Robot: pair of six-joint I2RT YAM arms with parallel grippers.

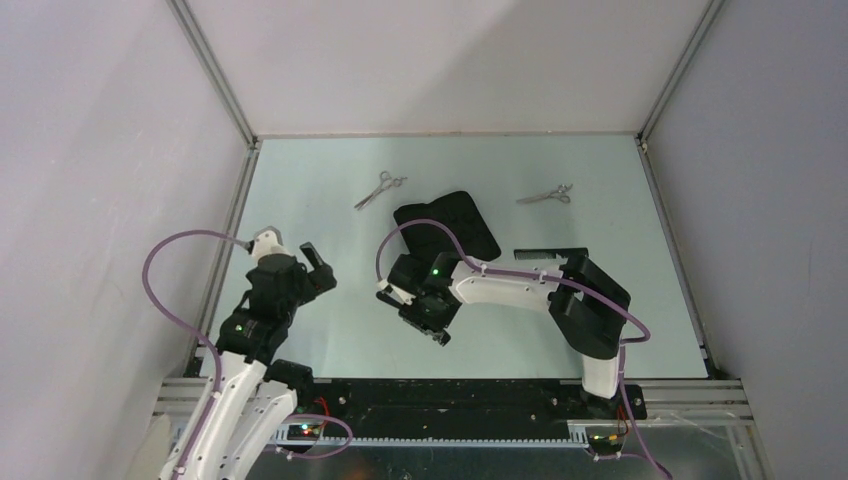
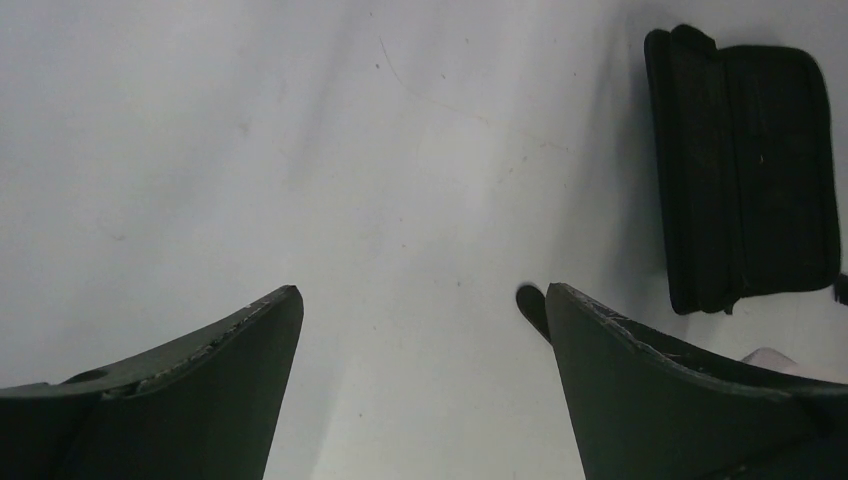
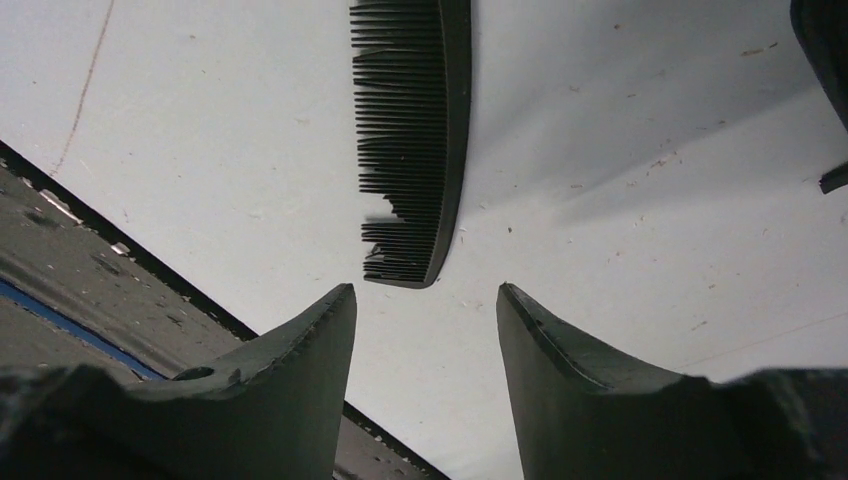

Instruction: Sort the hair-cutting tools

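Two silver scissors, at back left [image 1: 380,190] and back right [image 1: 544,195], flank a black case [image 1: 448,225], also in the left wrist view [image 2: 775,170]. A black comb [image 1: 550,251] lies right of it. In the right wrist view a black comb [image 3: 420,160] with broken teeth lies beyond my right gripper, whose fingers are apart and empty; from above, that gripper [image 1: 413,331] is low at centre. My left gripper is open and empty over bare table, at the left from above [image 1: 318,267].
The right arm crosses the front right of the white table [image 1: 650,300]. The table's front edge [image 3: 130,250] runs near the comb in the right wrist view. Walls enclose the sides and back. The back left is mostly clear around the scissors.
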